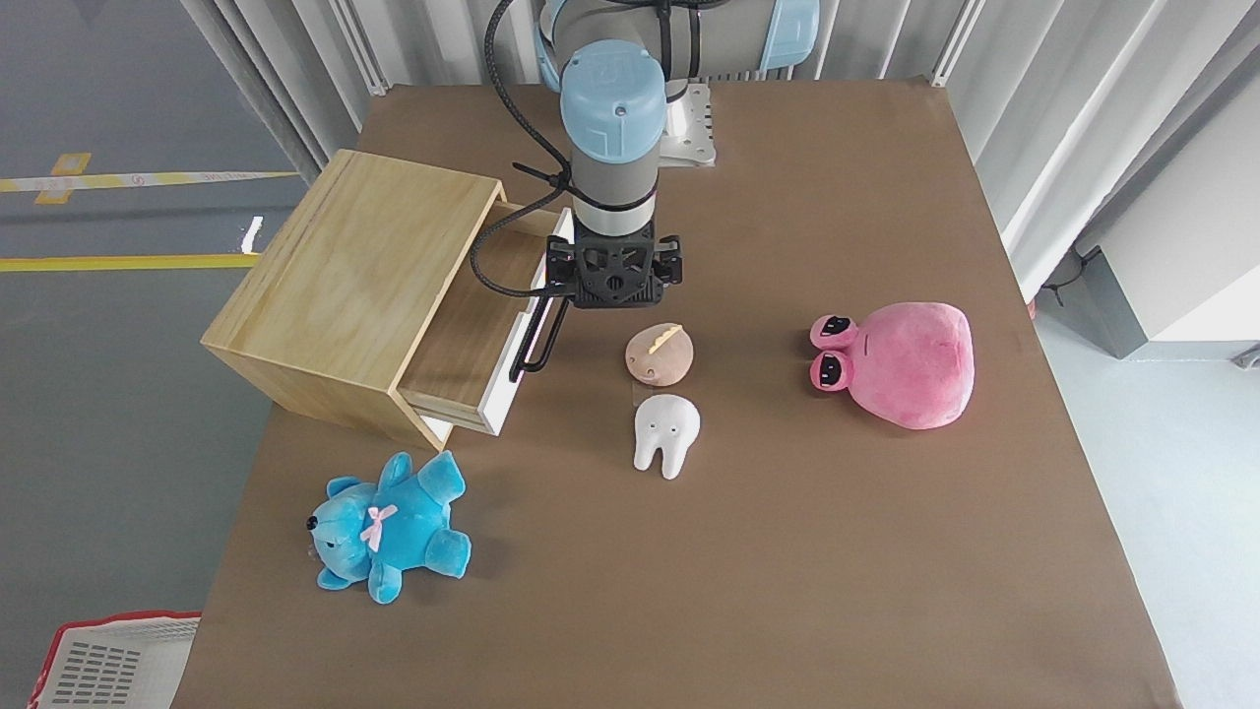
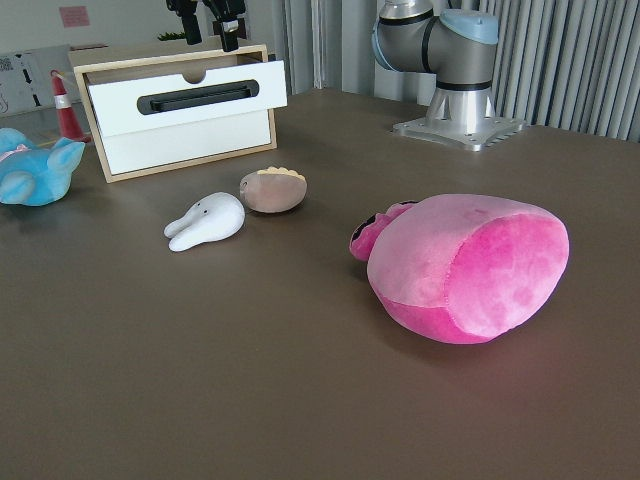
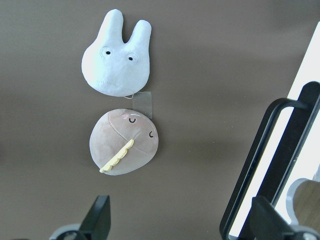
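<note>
My gripper hangs open above the table beside the wooden box's drawer, which is pulled out, its white front (image 2: 200, 107) carrying a black handle (image 3: 270, 150). In the wrist view the handle is at the right of the fingers, and between and beyond them lie a round beige plush (image 3: 125, 150) with a yellow strip and a white rabbit-like plush (image 3: 115, 70). The drawer's visible inside (image 1: 467, 343) looks empty.
A blue teddy bear (image 1: 402, 526) lies at the front left, a pink plush (image 1: 904, 366) at the right. The table's front middle (image 1: 756, 591) is clear. A red-rimmed basket (image 1: 118, 662) stands beyond the left edge.
</note>
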